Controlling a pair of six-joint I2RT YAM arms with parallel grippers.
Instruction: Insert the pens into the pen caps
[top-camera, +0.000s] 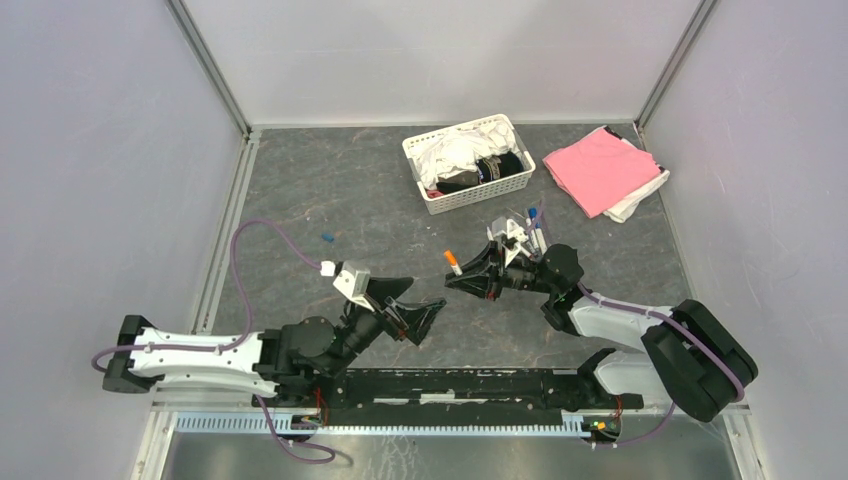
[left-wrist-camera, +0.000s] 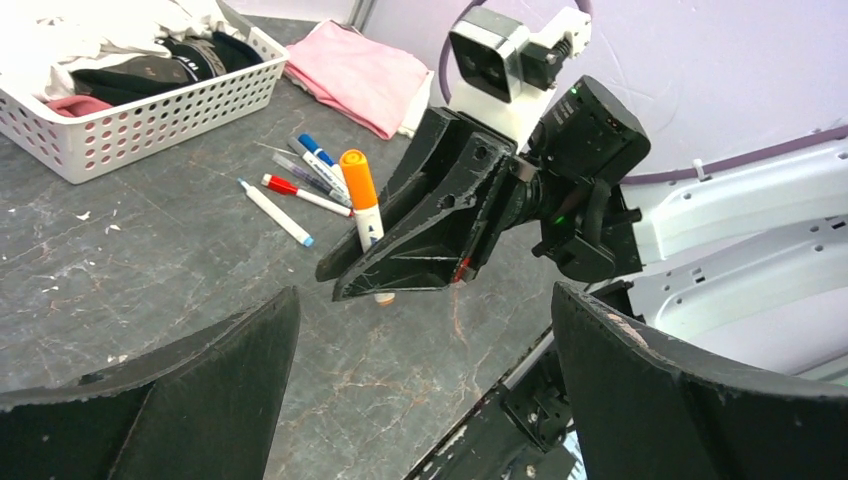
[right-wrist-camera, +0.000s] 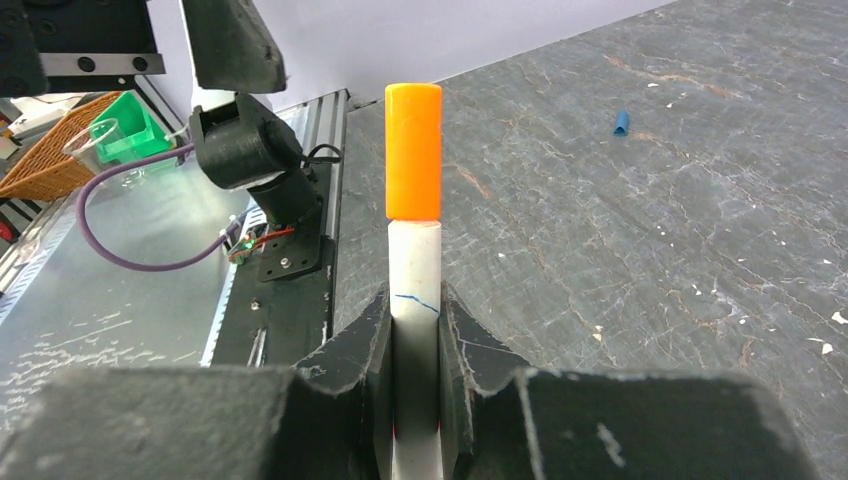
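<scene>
My right gripper (top-camera: 462, 275) is shut on a white marker (right-wrist-camera: 414, 270), held upright with an orange cap (right-wrist-camera: 413, 150) on top. My left gripper (top-camera: 410, 308) stands open and empty, a little down-left of it; in the left wrist view its two fingers frame the held marker. Loose pens (left-wrist-camera: 275, 208) lie on the table behind the right gripper, one with a red cap (left-wrist-camera: 281, 186), one with a blue cap (left-wrist-camera: 311, 145). A small blue cap lies alone on the left part of the table.
A white basket (top-camera: 433, 205) with clothing stands at the back. Folded pink cloth (top-camera: 597, 168) lies at the back right. The left half of the grey table (top-camera: 320, 180) is mostly clear.
</scene>
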